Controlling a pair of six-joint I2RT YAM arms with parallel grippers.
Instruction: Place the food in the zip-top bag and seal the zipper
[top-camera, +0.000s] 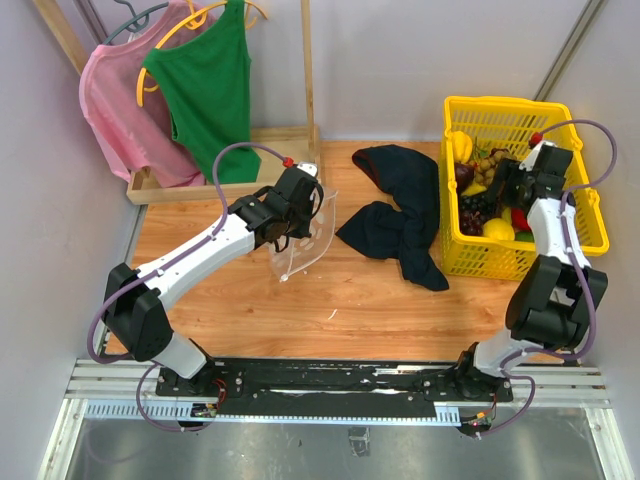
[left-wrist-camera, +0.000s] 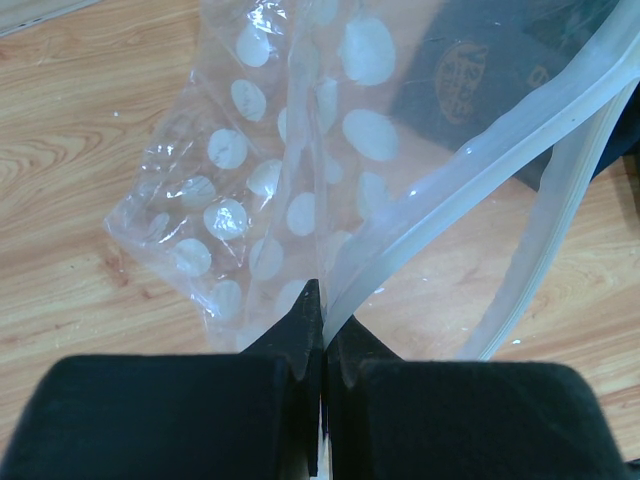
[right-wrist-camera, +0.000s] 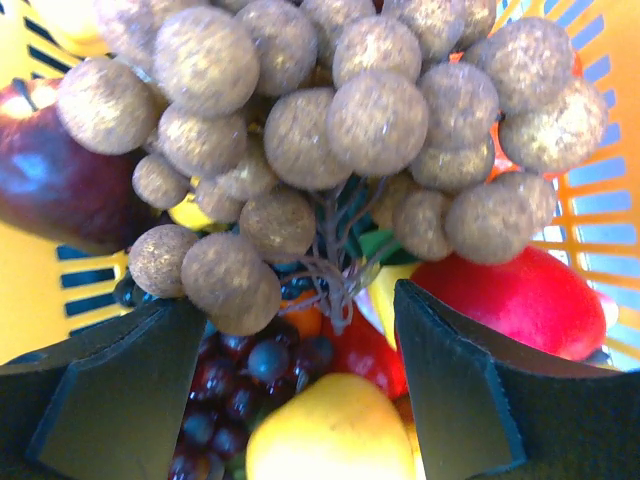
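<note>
The clear zip top bag (left-wrist-camera: 228, 150), printed with white dots, hangs with its mouth spread apart. My left gripper is shut on the bag's rim beside the white zipper strip (left-wrist-camera: 480, 180). No food shows inside the bag. Over in the yellow basket, my right gripper is part open, its dark fingers (right-wrist-camera: 455, 390) apart. Just ahead of them lies a bunch of brownish grapes (right-wrist-camera: 375, 120), its stems (right-wrist-camera: 338, 285) between the fingertips in view. Whether the fingers touch the stems is hard to tell.
The basket (top-camera: 490, 258) also holds dark grapes (right-wrist-camera: 240, 385), a yellow fruit (right-wrist-camera: 330, 440), a red fruit (right-wrist-camera: 510, 300) and an eggplant (right-wrist-camera: 70, 180). A dark cloth (top-camera: 395, 220) lies between bag and basket. The front tabletop (top-camera: 330, 315) is clear.
</note>
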